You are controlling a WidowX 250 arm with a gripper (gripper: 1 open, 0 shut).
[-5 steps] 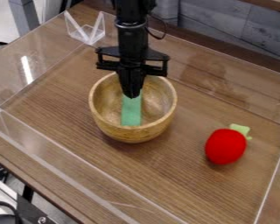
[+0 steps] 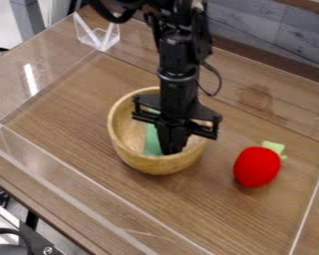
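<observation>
The black robot arm reaches down from the top of the view, its gripper (image 2: 170, 133) low over the front right part of a yellow wooden bowl (image 2: 125, 137). A green object (image 2: 153, 140) lies in the bowl, partly hidden behind the gripper. The fingers look close together; whether they touch the green object cannot be told.
A red round object (image 2: 258, 166) with a small green piece behind it sits on the wooden table (image 2: 69, 159) to the right of the bowl. A clear plastic item (image 2: 99, 30) is at the back left. The table's left and front areas are clear.
The arm and gripper have moved forward and down, toward the front right of the bowl, now covering more of the green object.
</observation>
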